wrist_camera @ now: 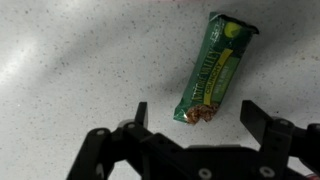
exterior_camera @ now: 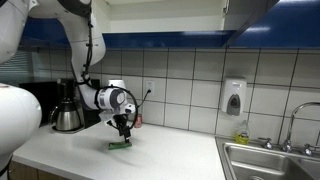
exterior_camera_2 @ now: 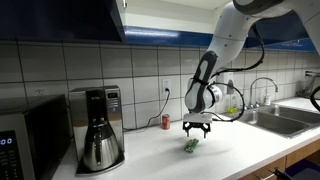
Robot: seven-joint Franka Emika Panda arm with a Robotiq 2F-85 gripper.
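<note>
A slim dark green bar packet [wrist_camera: 216, 67] with a pale lettered label lies flat on the speckled white counter [wrist_camera: 80, 55]. In the wrist view it slants between my fingertips, its lower end nearest the fingers. My gripper is open above the packet, with free space on both sides of it. From the first exterior view the packet [exterior_camera: 119, 145] shows just under the gripper [exterior_camera: 123, 132]. The second exterior view has the packet [exterior_camera_2: 191, 145] below the gripper [exterior_camera_2: 197, 130].
A coffee maker [exterior_camera_2: 101, 130] and a microwave [exterior_camera_2: 27, 125] stand along the wall. A red can [exterior_camera_2: 165, 121] sits behind the arm. The sink [exterior_camera: 262, 160] and a soap bottle [exterior_camera: 242, 134] are at the right; the counter between is clear.
</note>
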